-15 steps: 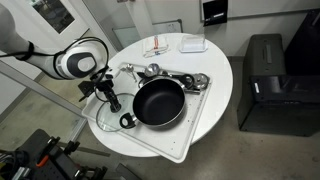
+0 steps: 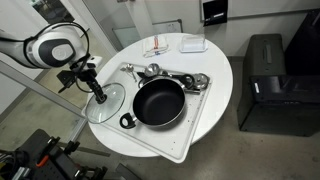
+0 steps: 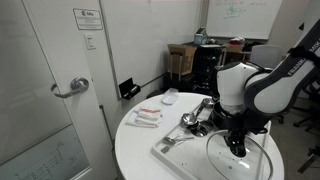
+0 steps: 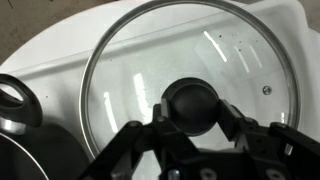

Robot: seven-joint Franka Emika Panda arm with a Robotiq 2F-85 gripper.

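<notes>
A clear glass lid (image 2: 107, 107) with a metal rim hangs under my gripper (image 2: 100, 96) at the left edge of the tray. The wrist view shows the lid's black knob (image 4: 192, 101) between the two fingers, and my gripper is shut on it. Exterior view 2 shows the lid (image 3: 238, 163) at the near right, below the arm. A black pan (image 2: 160, 101) with a dark handle (image 2: 127, 121) stands uncovered on the tray (image 2: 172, 149), right of the lid. How high the lid is above the tray I cannot tell.
Several metal utensils, among them a ladle (image 2: 200, 81), lie behind the pan. On the round white table (image 2: 215, 105), folded cloths (image 2: 155, 45) and a clear container (image 2: 194, 44) sit at the back. The table's right side is clear.
Gripper and lid have moved left and back, away from the pan. The lid now shows more widely at the tray's left edge. The pan and utensils have stayed put.
</notes>
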